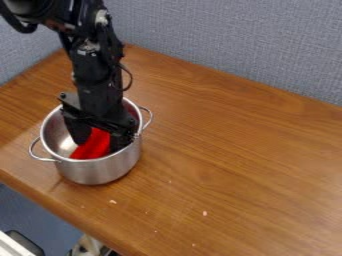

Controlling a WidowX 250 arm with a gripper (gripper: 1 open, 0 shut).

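A silver two-handled pot (94,170) sits near the left edge of the wooden table. Inside it lies a red object (90,147), partly hidden by the black gripper (100,135), which reaches down into the pot from above. The gripper is open; its fingertips are dark against the pot's interior, and what lies between them is hard to see.
The table (241,180) is clear to the right and behind the pot. A grey textured wall (254,50) runs along the back. The table's front-left edge is close to the pot.
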